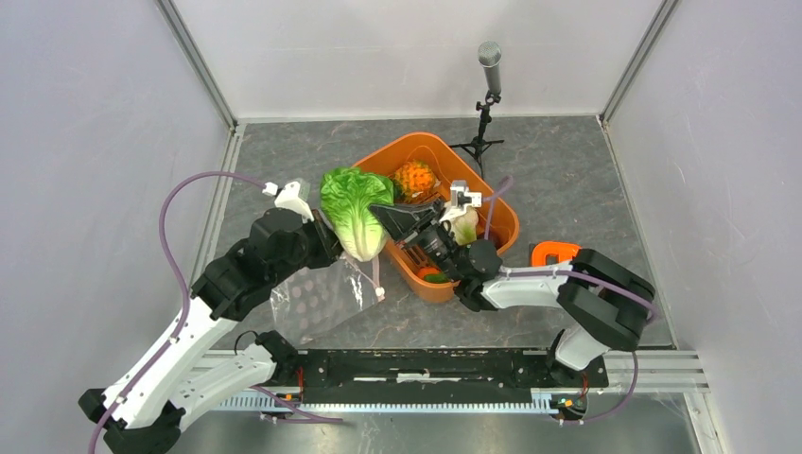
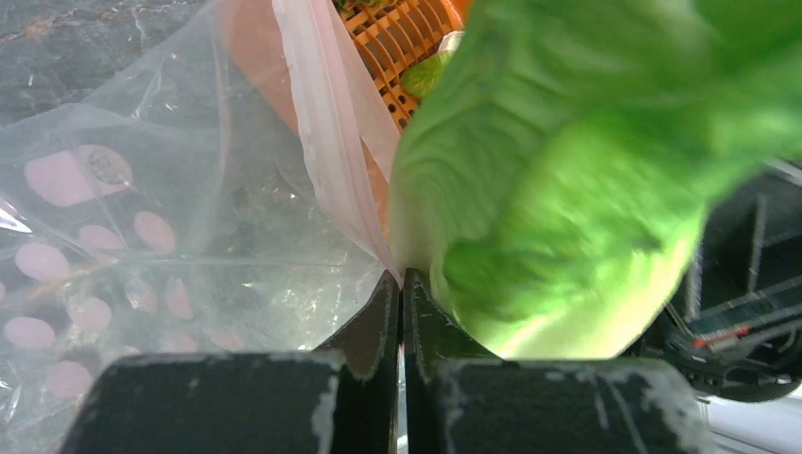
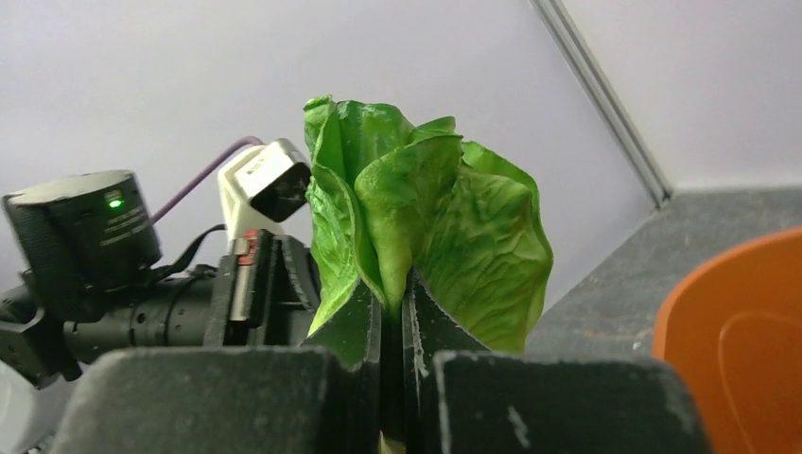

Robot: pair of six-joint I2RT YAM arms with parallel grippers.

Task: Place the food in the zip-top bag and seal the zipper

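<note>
A green lettuce head [image 1: 357, 210] is held up by my right gripper, whose fingers are shut on its leaves. The clear zip top bag [image 1: 320, 298] hangs from my left gripper, shut on the bag's top edge. Its zipper strip [image 2: 322, 113] and pink printed dots show in the left wrist view. There the lettuce [image 2: 567, 189] hangs close beside the left fingertips and the bag's mouth; the top view shows it above the bag's upper edge. Whether lettuce and bag touch, I cannot tell.
Under the right arm stands an orange basket [image 1: 506, 194] with a bag of orange pieces [image 1: 414, 178] and other produce. An orange tool [image 1: 553, 252] lies at the right, and a microphone stand [image 1: 484, 128] is behind. Grey tabletop at the back left is free.
</note>
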